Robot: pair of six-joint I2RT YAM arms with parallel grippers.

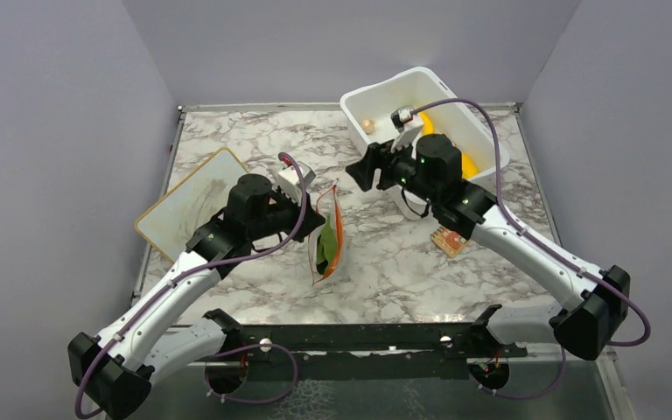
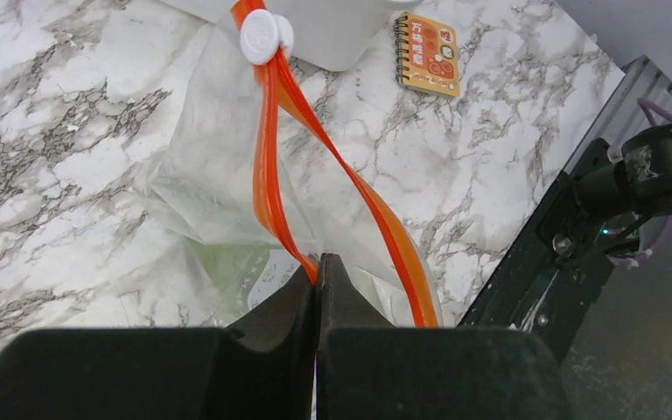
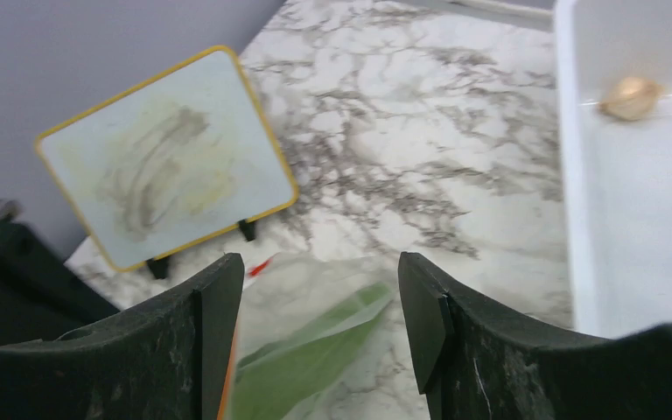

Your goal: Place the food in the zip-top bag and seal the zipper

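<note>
The clear zip top bag (image 1: 339, 206) stands mid-table with its orange-trimmed mouth parted. Something green (image 1: 326, 238) shows inside it. In the left wrist view a white round zipper slider (image 2: 260, 37) sits at one end of the orange trim (image 2: 267, 166). My left gripper is shut, with one side of that trim running in between its fingertips. Up and right of the bag, my right gripper (image 1: 368, 178) is open and empty, beside the white bin (image 1: 356, 107). Its arm partly covers the food there: a banana (image 1: 427, 125) and another yellow item (image 1: 469, 166).
A small round item (image 1: 367, 126) lies at the bin's left side. Below the bin is an orange notebook (image 1: 449, 241). A yellow-edged board (image 1: 188, 201) rests at the left. Bare marble lies right of the bag.
</note>
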